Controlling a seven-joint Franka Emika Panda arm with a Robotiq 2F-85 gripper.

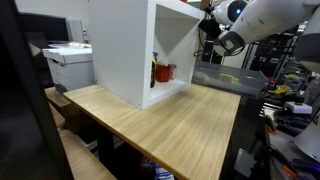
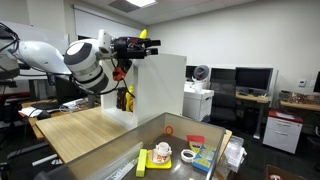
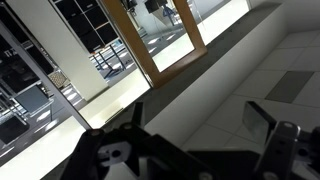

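Observation:
High beside the top of the white shelf unit, my gripper (image 2: 140, 45) is raised well clear of the table. In the wrist view the dark gripper stands open, its fingers wide apart and only wall and ceiling behind the gap. Inside the white shelf (image 1: 124, 45) are a red mug (image 1: 163, 73) and a dark bottle (image 1: 153, 75). A yellow object (image 2: 143, 32) shows at the shelf's top, close to the gripper.
The wooden table (image 1: 165, 125) is largely bare. A grey bin (image 2: 105, 153) at the front holds a red-and-white cup (image 2: 161, 153), a yellow block (image 2: 142, 171) and several other items. Desks with monitors (image 2: 253, 78) stand farther back.

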